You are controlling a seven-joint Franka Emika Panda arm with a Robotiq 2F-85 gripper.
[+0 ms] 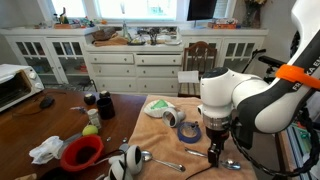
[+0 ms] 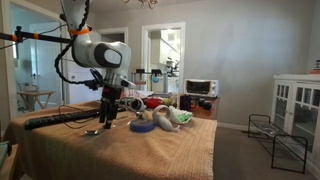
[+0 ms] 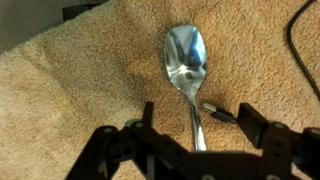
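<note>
A silver spoon point(image 3: 186, 62) lies on the tan cloth point(image 3: 90, 90), its bowl toward the top of the wrist view and its handle running down between my fingers. My gripper is open above the handle, with a gap on both sides of it. A short dark stick-like piece point(image 3: 219, 113) shows just beside the right finger; what it is I cannot tell. In exterior view 1 the gripper point(image 1: 214, 157) hangs low over the cloth, near the spoon point(image 1: 231, 164). Whether the fingertips touch the cloth is not clear.
A black cable point(image 3: 291, 40) runs along the right of the wrist view. A blue tape roll point(image 1: 189, 132) and a white cup point(image 1: 172, 117) stand behind the gripper. A red bowl point(image 1: 82, 152) sits to the left. Another spoon point(image 1: 165, 162) lies on the cloth.
</note>
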